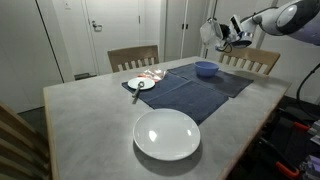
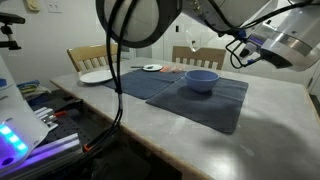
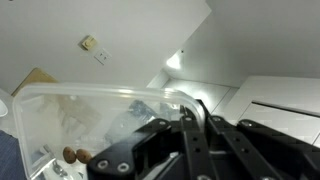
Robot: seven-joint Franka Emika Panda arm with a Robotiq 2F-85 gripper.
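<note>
My gripper (image 1: 231, 42) is shut on a clear, whitish container (image 1: 210, 32) beyond the far right part of the table. Held tilted, the container (image 3: 105, 115) fills much of the wrist view, its rim toward the left. Two small brown pieces show through its wall near the bottom of that view. The dark fingers (image 3: 190, 140) meet its edge at the right. Below the gripper and to its left in exterior view 1 stands a blue bowl (image 1: 206, 69), also seen in exterior view 2 (image 2: 201, 81).
A dark mat (image 1: 195, 98) lies under the bowl. A large white plate (image 1: 167, 134) is at the near side, and a small plate with a grey utensil (image 1: 139, 84) lies farther back. Chairs (image 1: 134, 57) stand behind the table. Its left part is bare.
</note>
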